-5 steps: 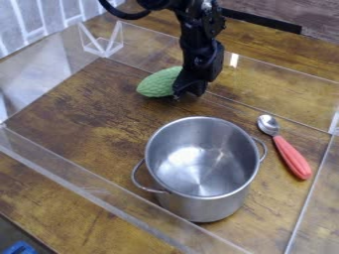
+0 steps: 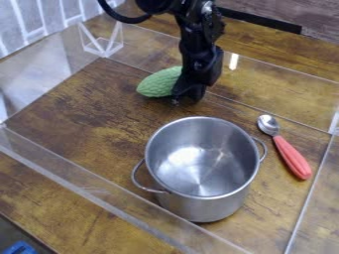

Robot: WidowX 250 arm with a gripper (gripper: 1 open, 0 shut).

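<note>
My black gripper [image 2: 188, 91] is low over the wooden table at the upper middle, right against a green textured oblong object [image 2: 162, 81] that lies to its left and partly behind it. The fingers are dark and small in this view, so whether anything is between them is hard to see. A steel pot [image 2: 199, 167] with two side handles stands empty in the lower middle. To its upper right lies a spoon [image 2: 294, 157] with a red handle and metal head.
Clear low walls or panels border the table [image 2: 73, 124], with a white railing at the top left. The left part of the table is bare. A blue item [image 2: 16, 242] shows at the bottom left corner.
My gripper and arm have shifted very slightly at the green object; the pot and spoon have not moved.
</note>
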